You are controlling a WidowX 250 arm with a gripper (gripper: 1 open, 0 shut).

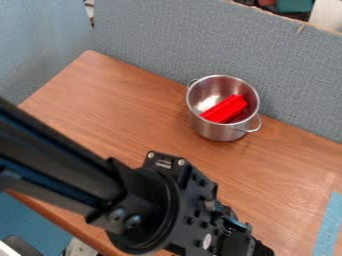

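Observation:
A steel pot (205, 126) with two side handles stands on the wooden table at the back right, near the grey wall. A red block (226, 108) lies inside it. The black arm reaches in from the left to its wrist housing (160, 205) in the lower middle, in front of the pot and apart from it. The gripper's fingers cannot be made out.
Grey padded walls (179, 45) bound the table (94, 110) at the back and left. The table is clear left of the pot and to its front right. A light blue strip (327, 225) lies at the right edge.

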